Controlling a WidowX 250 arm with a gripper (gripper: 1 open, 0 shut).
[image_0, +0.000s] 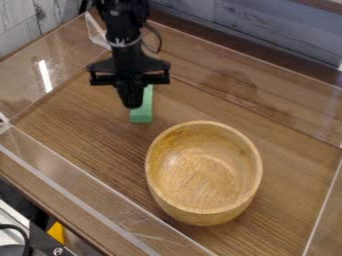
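Observation:
My black gripper (130, 85) hangs in the upper left of the camera view, over the wooden table (267, 100). A green block (142, 112) lies on the table just behind and below it, partly hidden by the gripper. The gripper is shut, with nothing seen held between its fingers.
A large yellow bowl (203, 172) sits at the lower right, in front of the green block. The right and back right of the table are otherwise clear. Walls border the table at the back.

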